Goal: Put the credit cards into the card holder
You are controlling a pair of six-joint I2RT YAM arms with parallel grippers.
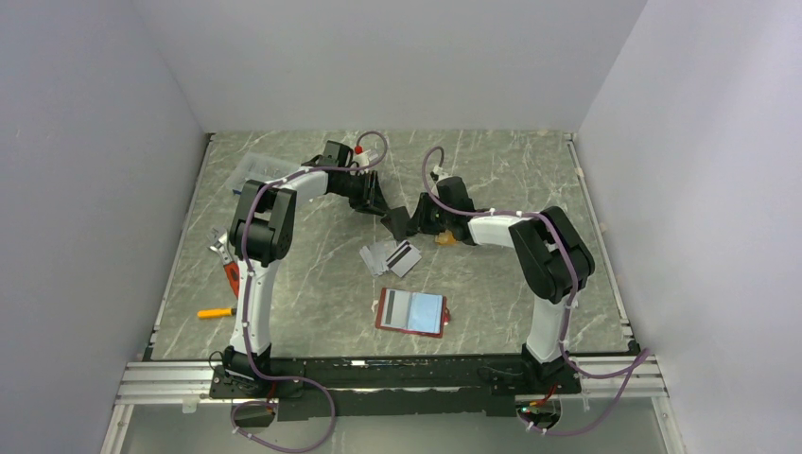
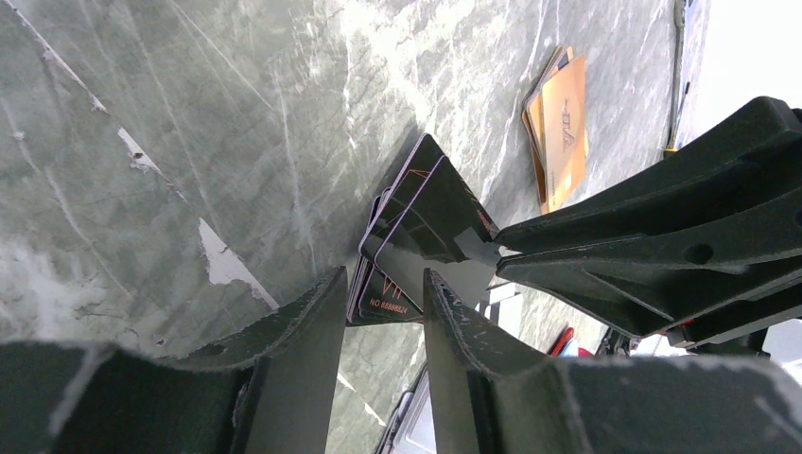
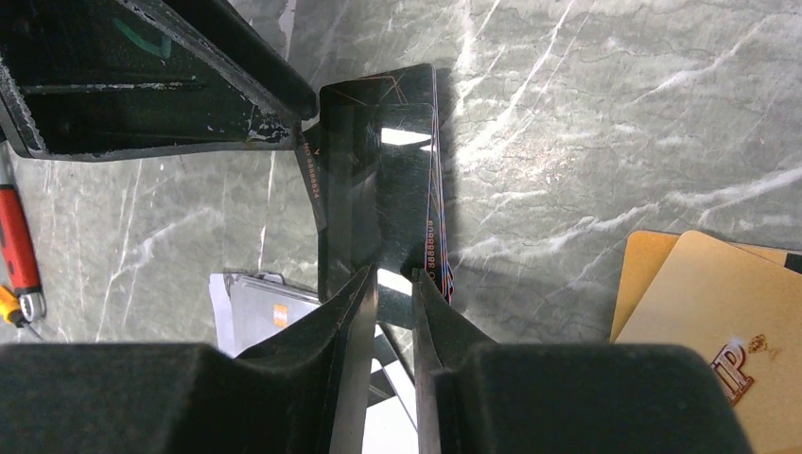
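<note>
A stack of black cards (image 1: 398, 221) (image 2: 430, 236) (image 3: 364, 208) lies slightly fanned between both grippers. My left gripper (image 1: 376, 206) is at its upper-left end, fingertips slightly apart with no card clearly between them. My right gripper (image 1: 421, 227) is over the stack's right side, its fingertips a little apart at the top card. Silver cards (image 1: 390, 258) lie below, gold cards (image 3: 719, 331) to the right, partly under the right arm. The open card holder (image 1: 410, 312) lies at the front, with cards inside.
A clear plastic tray (image 1: 248, 171) is at the back left. Tools, including an orange-handled one (image 1: 216, 312), lie along the left side. The table (image 1: 511, 161) is free at the back right and around the card holder.
</note>
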